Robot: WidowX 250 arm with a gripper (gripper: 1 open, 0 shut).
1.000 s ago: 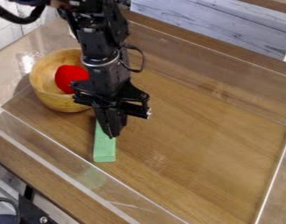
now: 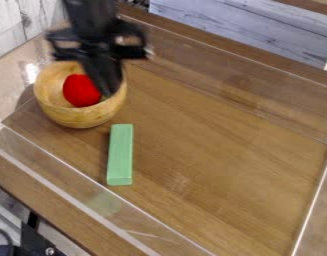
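Observation:
My gripper (image 2: 96,48) is high at the top left, dark and blurred, in front of the back part of a wooden bowl (image 2: 80,114); its fingertips are too blurred to tell their state. In the bowl sits a red round object (image 2: 80,91), partly hidden. A green rectangular block (image 2: 120,155) lies flat on the wooden table (image 2: 233,170), below and right of the bowl, apart from it.
The centre and right of the table are otherwise clear. A raised edge runs along the front left and the right side. A pale wood-plank surface shows at the top right and top left.
My gripper has risen from low beside the bowl and over the green block to the top left, uncovering the block and more of the table. The block lies in the same place.

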